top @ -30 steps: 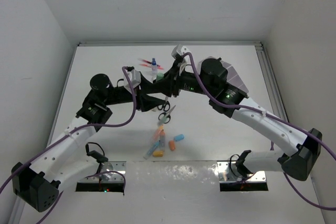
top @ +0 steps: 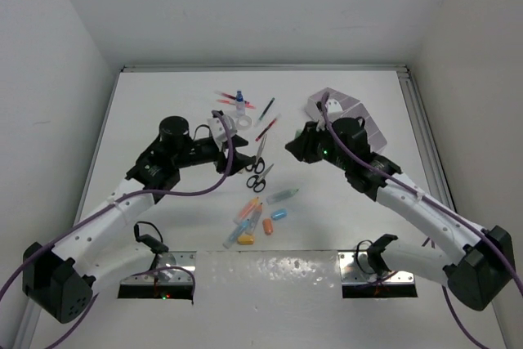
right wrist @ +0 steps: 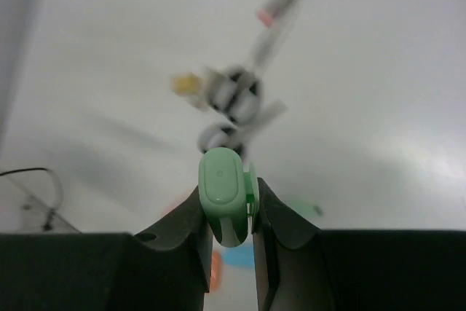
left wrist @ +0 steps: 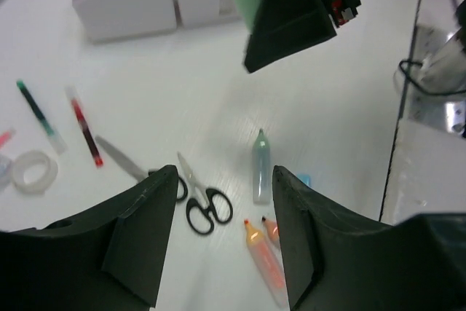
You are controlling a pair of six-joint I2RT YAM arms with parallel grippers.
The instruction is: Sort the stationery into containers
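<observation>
My right gripper (top: 301,146) is shut on a green piece (right wrist: 222,187), held above the table right of the scissors. My left gripper (top: 234,154) hangs over the middle, open with nothing seen between its fingers. Beneath and beside it lie scissors (left wrist: 207,209), red (left wrist: 87,130) and green (left wrist: 35,111) pens, a tape roll (left wrist: 29,172) and a blue bottle (top: 239,96). Nearer the front are a pale green tube (top: 282,195), orange-tipped tubes (left wrist: 266,260), a blue piece (top: 279,214), an orange piece (top: 267,227) and a yellow piece (top: 245,239).
The grey compartment container (top: 364,120) stands at the back right, partly behind my right arm. The table (top: 139,112) is clear at the back left and around the right front. Walls enclose both sides.
My right gripper has moved right and forward, away from the left gripper, carrying the green piece. The left gripper has shifted only slightly.
</observation>
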